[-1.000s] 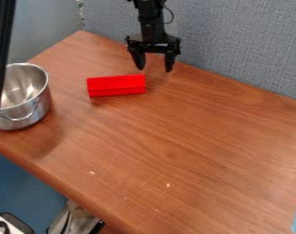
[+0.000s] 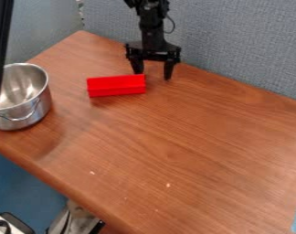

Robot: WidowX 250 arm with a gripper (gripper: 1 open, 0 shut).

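Note:
My black gripper [image 2: 153, 66] hangs low at the back of the wooden table, its two fingers apart and open with nothing visible between them. A red rectangular block [image 2: 116, 85] lies on the table just in front of it and a little to the left. A steel pot [image 2: 26, 102] with a wire handle stands at the left edge of the table, partly cut off by a dark vertical bar.
The wooden table [image 2: 187, 164] is clear across its middle, front and right. Grey padded walls [image 2: 242, 37] rise behind it and at the left. Cables and some hardware sit below the front-left edge.
My gripper has shifted slightly downward over the last second. The red block and the pot have not moved.

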